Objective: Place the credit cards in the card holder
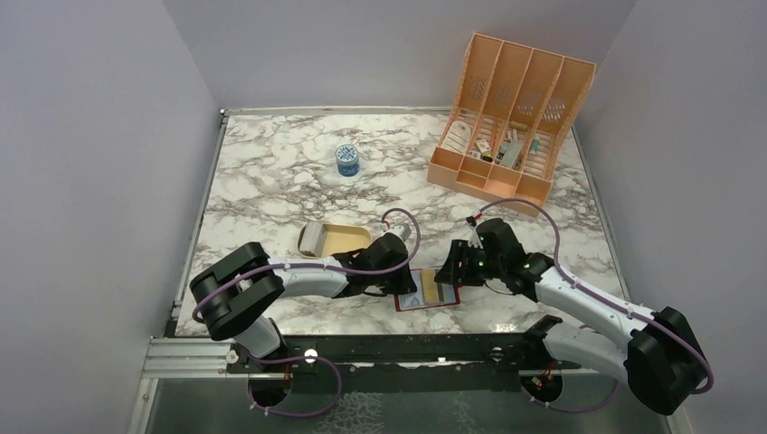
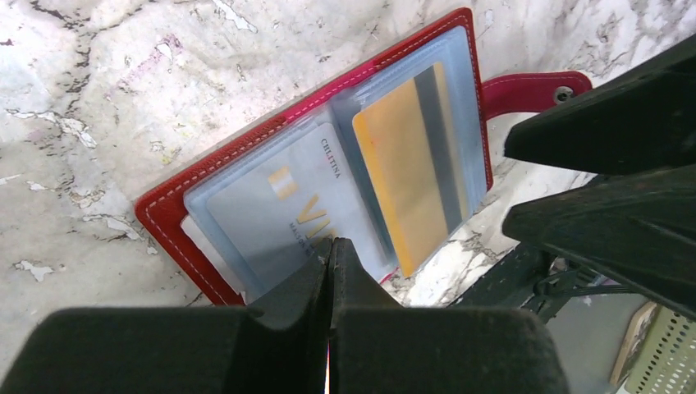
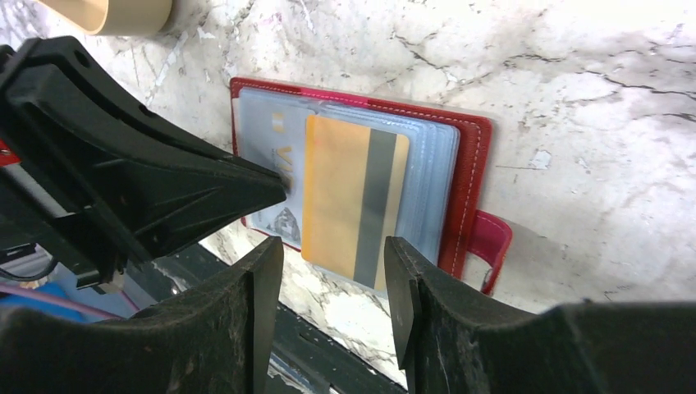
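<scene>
The red card holder [image 2: 168,215] lies open on the marble table, its clear sleeves showing. A white card [image 2: 275,205] with gold lettering is in the left part; a gold card [image 3: 345,189] with a dark stripe sits on the other side. My left gripper is shut, its tips down at the white card, nothing visible between them. My right gripper stands open over the gold card's near end, with nothing held. In the top view both grippers [image 1: 407,287] crowd around the holder near the front edge.
A tan tray [image 1: 348,237] with a stack of grey items lies behind the left arm. A peach organiser [image 1: 488,187] stands at the back right, a blue tin [image 1: 347,161] at the back middle. The table's centre is clear.
</scene>
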